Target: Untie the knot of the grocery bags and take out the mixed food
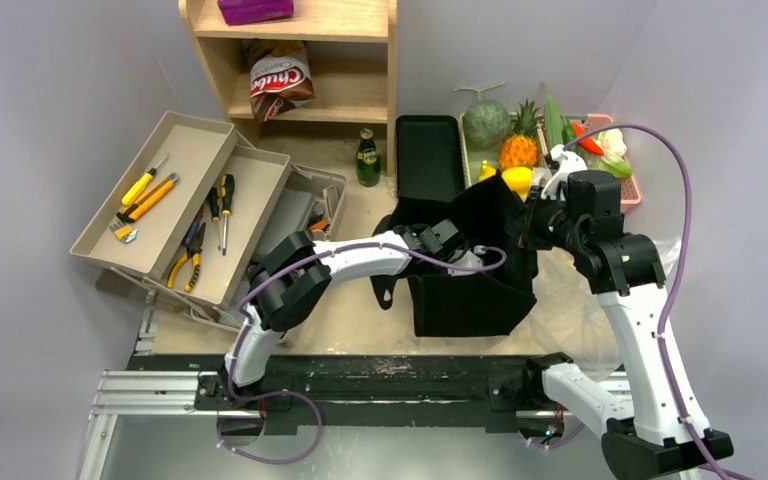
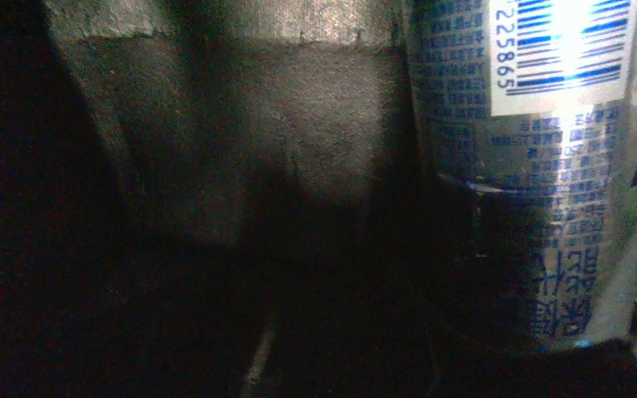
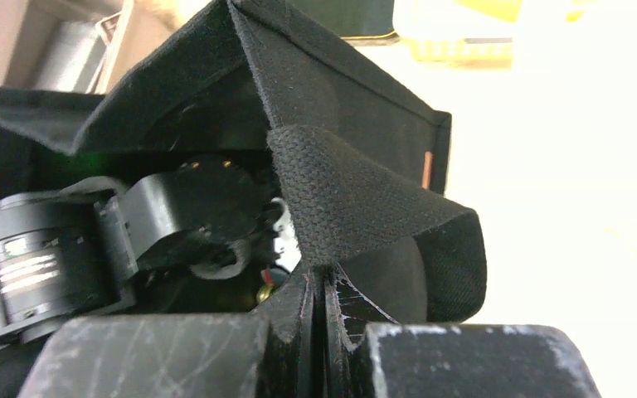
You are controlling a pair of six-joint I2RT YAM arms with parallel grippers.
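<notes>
A black fabric bag (image 1: 475, 310) stands open at the middle of the table. My left gripper has reached down inside it; only its housing (image 1: 435, 240) shows from above. In the dark left wrist view a silver-blue can (image 2: 531, 149) with a barcode fills the right side beside black lining; whether the fingers hold it cannot be seen. My right gripper is shut on the bag's rim fabric (image 3: 357, 191), holding it up at the right side.
A tool box (image 1: 150, 255) is at the left, a green bottle (image 1: 368, 165), dark tray (image 1: 430, 130) and produce baskets (image 1: 632, 195) at the back. A clear plastic bag (image 1: 585, 320) lies at the right.
</notes>
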